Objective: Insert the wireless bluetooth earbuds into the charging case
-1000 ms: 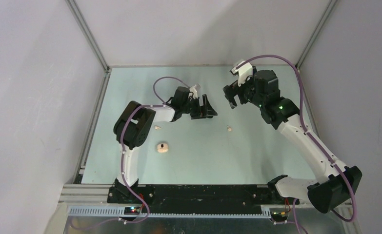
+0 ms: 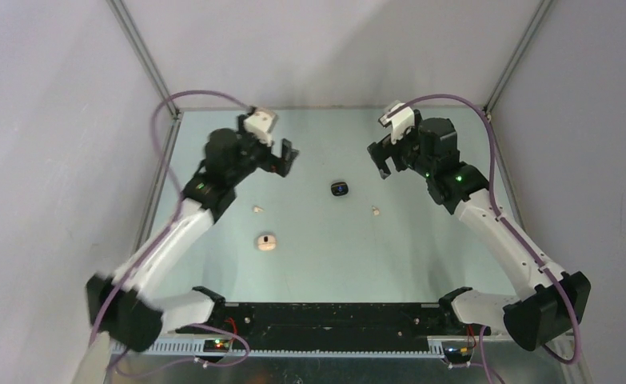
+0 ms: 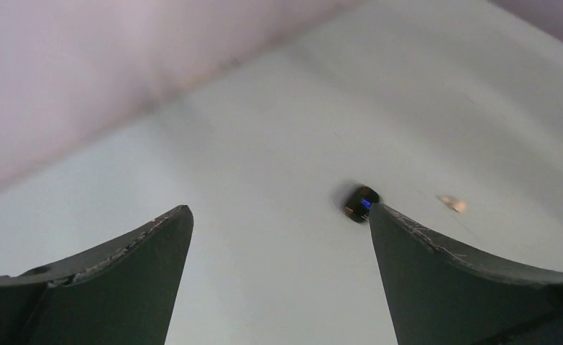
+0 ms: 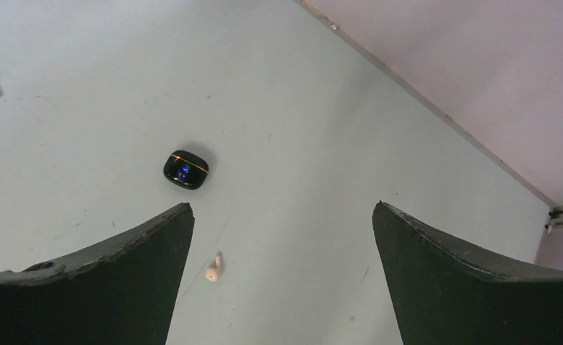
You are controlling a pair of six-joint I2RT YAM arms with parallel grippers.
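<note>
Near the middle of the table sits a small black charging case (image 2: 339, 189), its lid looking closed, with a blue light on its face in the right wrist view (image 4: 185, 170). One beige earbud (image 2: 376, 210) lies to the right of the case. Another beige earbud (image 2: 258, 209) lies on the left side of the table. My left gripper (image 2: 287, 160) is open above the table, up and left of the case. My right gripper (image 2: 379, 161) hangs open up and right of the case. Neither has anything between its fingers. The case's inside is hidden.
A beige rounded object (image 2: 266, 242) with a dark spot rests at the front left of the table (image 2: 333, 264). White walls bound the back and sides. The front middle and right of the table are bare.
My left arm has risen and pulled back left from over the case, which is now uncovered in the top view. My right arm has barely moved; both earbuds lie where they were.
</note>
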